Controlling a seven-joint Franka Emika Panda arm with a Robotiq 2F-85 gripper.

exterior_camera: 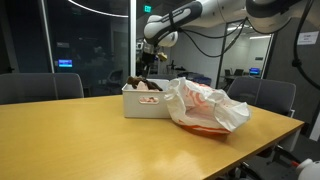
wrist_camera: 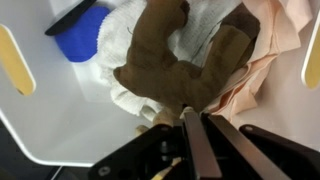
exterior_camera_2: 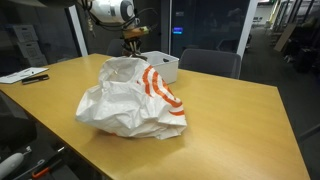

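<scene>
A brown plush toy [wrist_camera: 165, 55] fills the middle of the wrist view, its long soft limbs spread over white cloth. My gripper is shut on a bit of its fabric at the lower end. The toy [exterior_camera: 137, 82] shows above the rim of the white box [exterior_camera: 147, 108] in exterior view 1, just under the gripper [exterior_camera: 144, 76]. In exterior view 2 the gripper [exterior_camera_2: 134, 50] hangs over the same box, partly behind the crumpled bag. How much of the toy still rests on the box's contents cannot be told.
Inside the box lie white cloth [wrist_camera: 115, 45], peach cloth [wrist_camera: 270, 50] and a blue item [wrist_camera: 80, 38] with a black part. A large white bag with orange stripes [exterior_camera_2: 130, 100] stands beside the box. Much of the wooden table [exterior_camera: 60, 135] is bare.
</scene>
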